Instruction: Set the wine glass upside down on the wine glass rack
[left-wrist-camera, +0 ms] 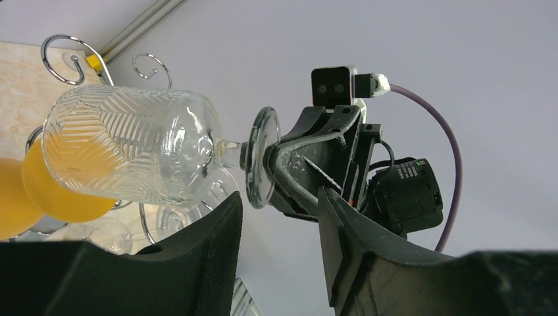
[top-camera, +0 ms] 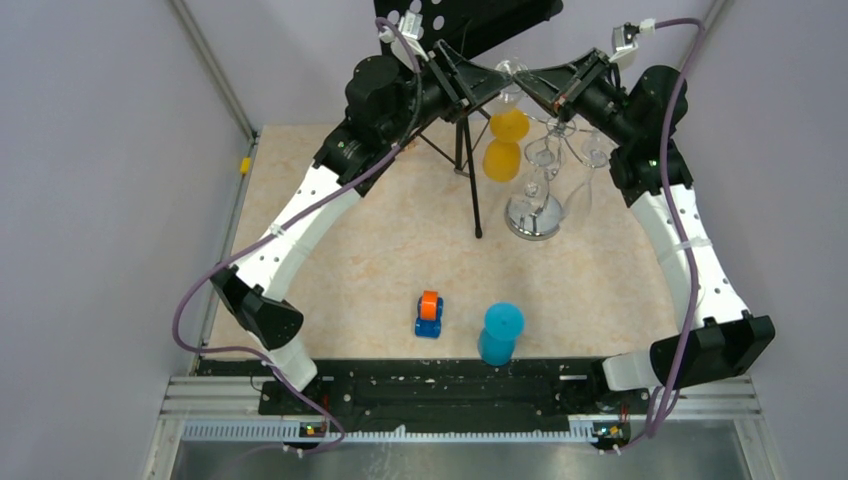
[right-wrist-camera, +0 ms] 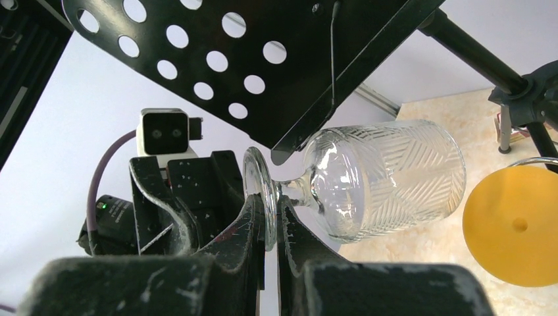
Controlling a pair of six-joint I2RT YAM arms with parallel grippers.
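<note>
The clear patterned wine glass (left-wrist-camera: 131,145) is held bowl downward by its foot, high over the table. My right gripper is shut on the glass at the foot. My left gripper stands part open, its fingers either side of the foot's lower edge in the left wrist view. From above, both grippers meet at the glass (top-camera: 509,68). Below them is the metal wine glass rack (top-camera: 533,226), with curled hooks (left-wrist-camera: 62,62); its upper parts are partly hidden by the right arm.
A yellow glass (top-camera: 502,158) and several clear glasses (top-camera: 545,152) hang on the rack. A black perforated stand (top-camera: 470,20) is close behind the grippers. Toward the front are a blue cup (top-camera: 500,335) and a small blue-orange object (top-camera: 429,314). The table's left side is clear.
</note>
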